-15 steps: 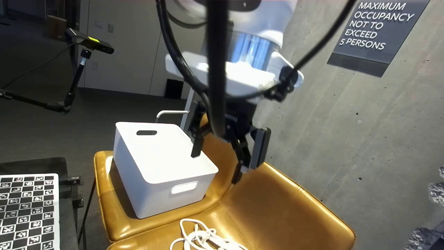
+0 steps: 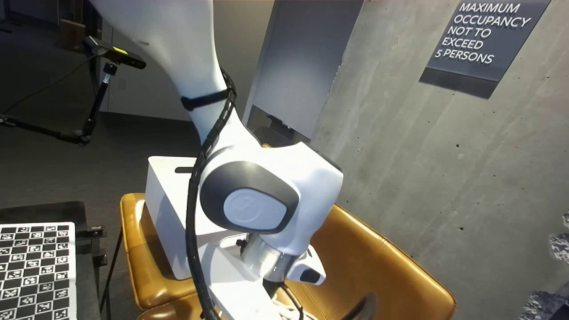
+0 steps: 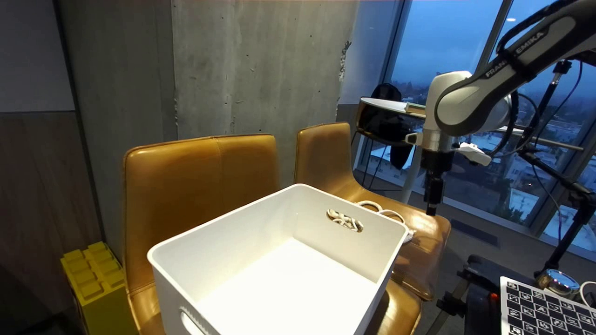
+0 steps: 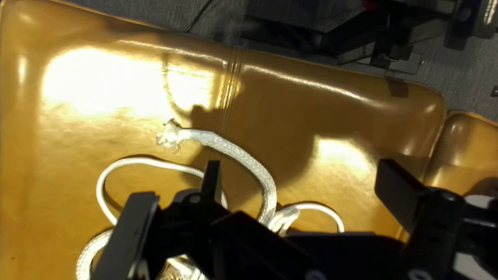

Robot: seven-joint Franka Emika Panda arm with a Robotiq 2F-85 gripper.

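White rope [image 4: 242, 158] lies loosely coiled on a tan leather chair seat [image 4: 60, 196], one frayed end stretched out. In the wrist view my gripper is open above the rope, its fingers [image 4: 394, 196] wide apart and covering part of the coil. The second exterior view shows the gripper [image 3: 433, 209] pointing down over the right-hand chair, with strands of rope [image 3: 385, 209] beside the bin. An open white bin [image 3: 223, 234] stands on the neighbouring chair; its visible floor is bare. In the first exterior view the arm hides the gripper.
The bin's tall wall is close beside the rope. Chair backrests [image 3: 321, 156] stand toward the concrete wall [image 2: 453, 160]. A stand with a checkered board [image 2: 37, 272] is off to one side, and a camera arm [image 2: 88, 122] rises behind it.
The arm has come down toward the chair holding the rope. In the first exterior view, it now covers most of the rope and part of the bin.
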